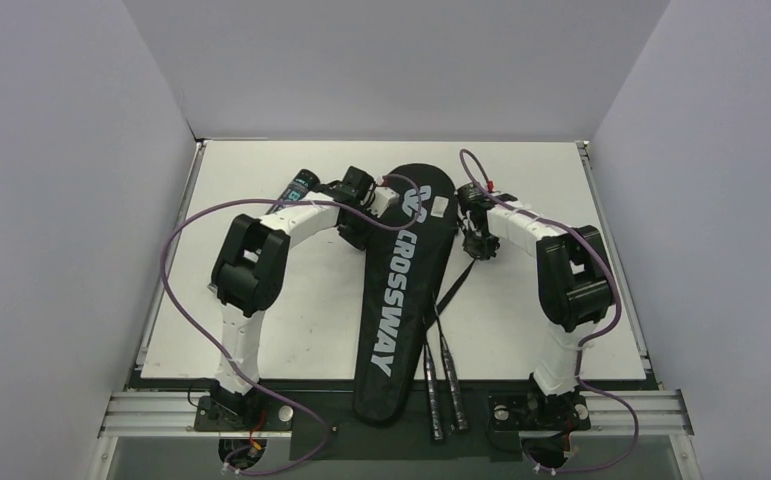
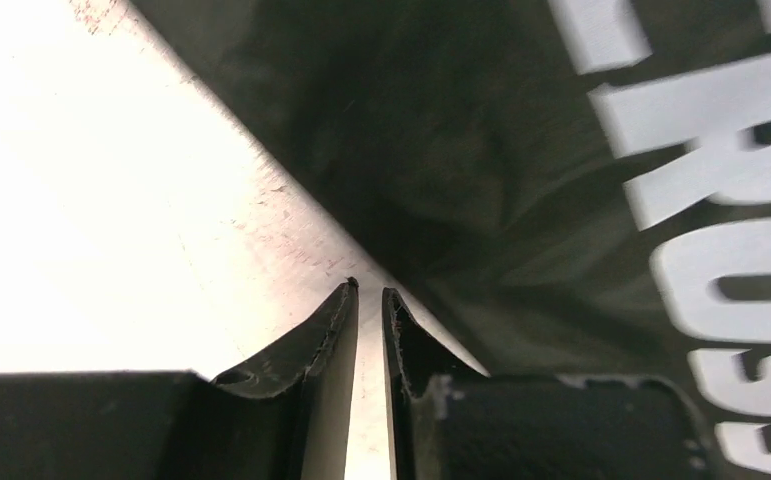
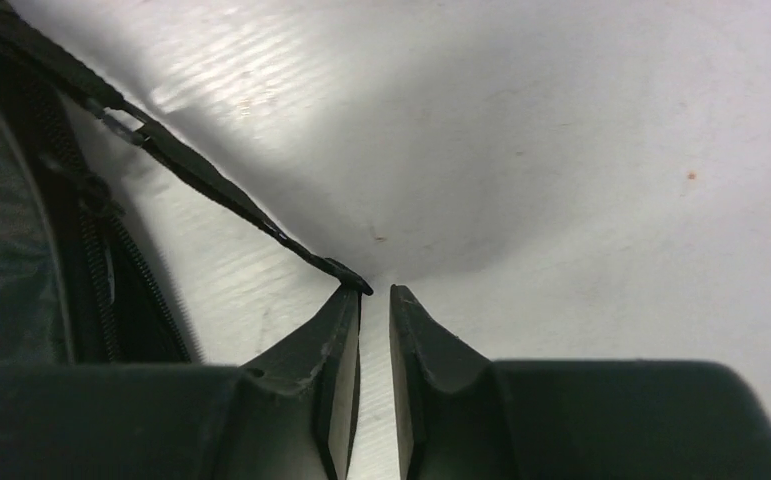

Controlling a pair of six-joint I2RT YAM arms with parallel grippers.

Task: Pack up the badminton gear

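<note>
The long black CROSSWAY racket bag [image 1: 397, 285] lies lengthwise across the mid-table, its narrow end past the front edge. Two dark racket handles [image 1: 453, 385] stick out at its lower right. My left gripper is slightly open at the bag's left edge, with no fabric between its fingertips. A black strap [image 3: 216, 185] runs from the bag to the left fingertip of my right gripper. A narrow gap shows between those fingers, so the strap is not clamped. In the top view, the left arm covers part of a dark tube with blue lettering [image 1: 296, 187].
White tabletop is bare at right, but a dark tube lies at left [image 1: 311, 320]. Purple cables [image 1: 181, 290] loop over both arms. A dark strip [image 1: 306, 440] lies in front of the table edge, between the arm bases.
</note>
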